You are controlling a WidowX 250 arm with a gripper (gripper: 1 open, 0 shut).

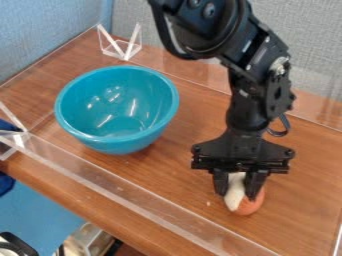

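My black gripper (238, 181) reaches down at the right of the wooden table, its fingers part open around a small white and orange object (247, 203) lying on the wood. The white part is mostly hidden behind the fingers; whether they grip it firmly is unclear. A teal bowl (118, 91) stands to the left of the gripper, apart from it.
The wooden tabletop (167, 190) has free room in front of and left of the gripper. A white frame-like piece (119, 46) stands at the back left. Clear strips run along the table edges; clutter lies beyond the front left.
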